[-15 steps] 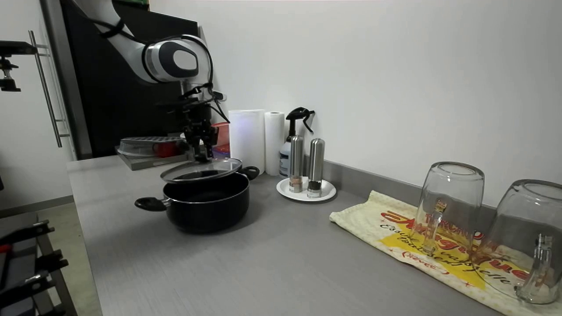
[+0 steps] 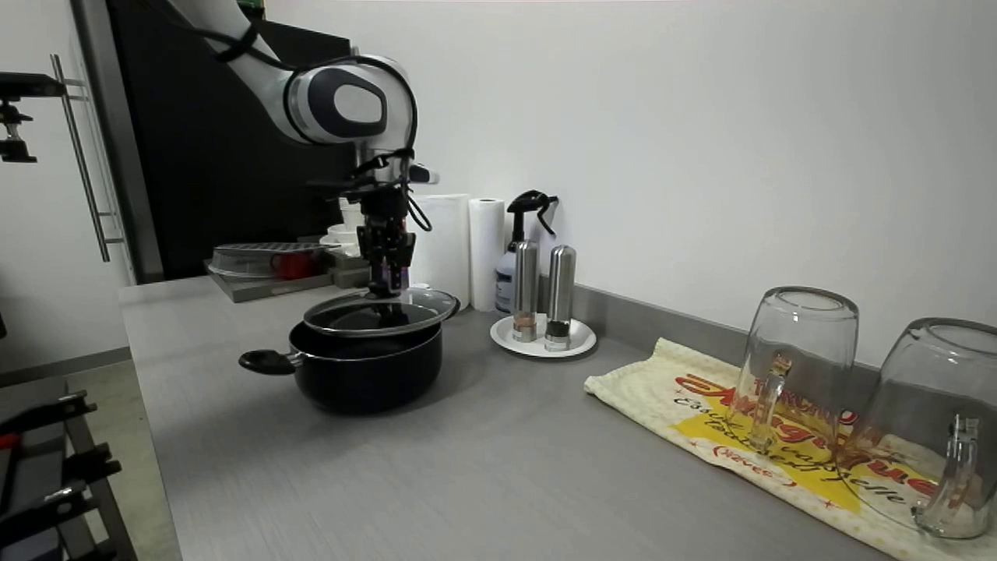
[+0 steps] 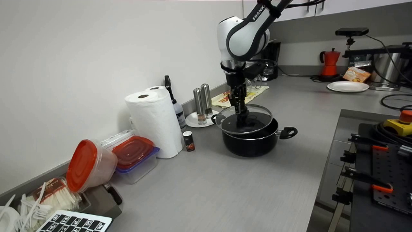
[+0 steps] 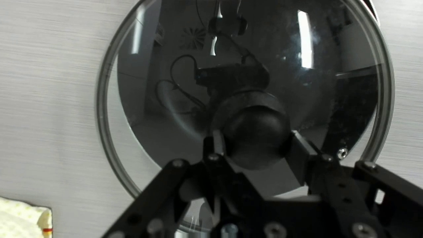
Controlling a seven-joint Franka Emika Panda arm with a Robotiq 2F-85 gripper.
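A black pot (image 2: 369, 382) with two side handles stands on the grey counter. Over its opening is a round glass lid (image 2: 346, 316), slightly tilted and off-centre; part of the pot's dark inside shows below its edge. My gripper (image 3: 242, 116) is shut on the lid's black knob (image 4: 257, 133), which sits between the two fingers in the wrist view. In that view the lid's glass (image 4: 174, 85) fills the middle and hides most of the pot. Whether the lid touches the pot's rim anywhere I cannot tell.
Salt and pepper mills stand on a small white plate (image 2: 544, 347) near the wall. Paper towel rolls (image 3: 155, 116) and a small spice jar (image 3: 188, 140) are close by. Two upturned glass mugs (image 2: 794, 365) rest on a printed towel (image 2: 668, 393). The front counter is clear.
With the lid in its grip, my gripper has moved to the right in exterior view 1, and the lid now covers more of the pot's opening. The pot has stayed put.
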